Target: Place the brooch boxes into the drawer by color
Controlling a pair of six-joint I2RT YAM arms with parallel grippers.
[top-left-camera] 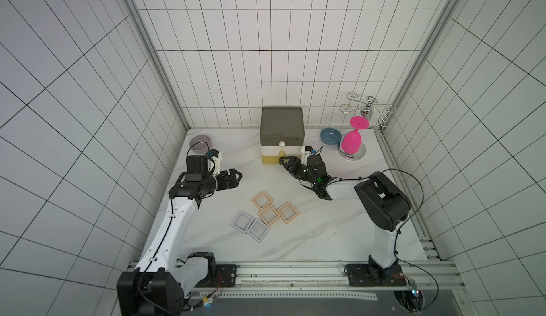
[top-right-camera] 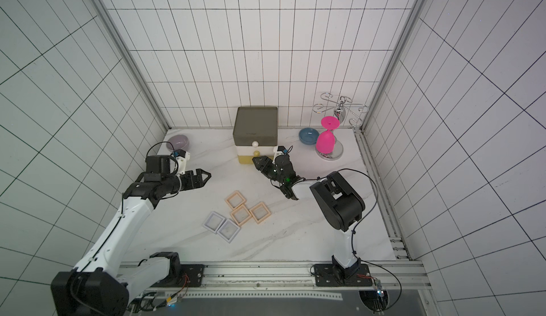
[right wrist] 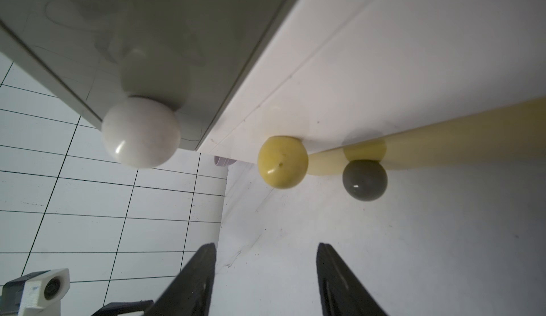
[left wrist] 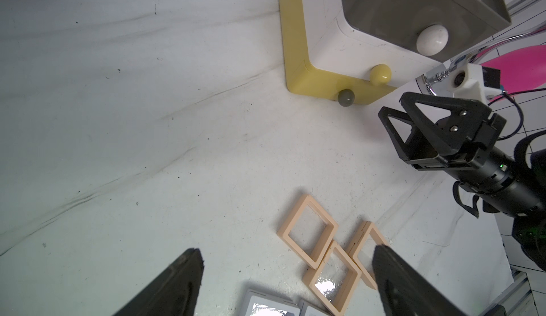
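Observation:
A three-tier drawer box [top-left-camera: 282, 119], grey over white over yellow, stands at the back middle with its drawers shut. Its round knobs are a white one [right wrist: 141, 132], a yellow one [right wrist: 282, 162] and a grey one [right wrist: 365, 180] on the lowest tier. My right gripper is open just in front of the lower knobs, touching none that I can see. Three orange-framed brooch boxes [top-left-camera: 268, 214] and two pale grey ones [top-left-camera: 242, 222] lie flat on the table. Open and empty, my left gripper hangs left of the drawer box, above the table.
A mauve bowl [top-left-camera: 200, 142] sits at the back left, a blue bowl [top-left-camera: 330, 136] at the back right. Near the blue bowl stand a pink goblet [top-left-camera: 351, 142] and a metal rack [top-left-camera: 367, 111]. Table space between the drawer and the brooch boxes is clear.

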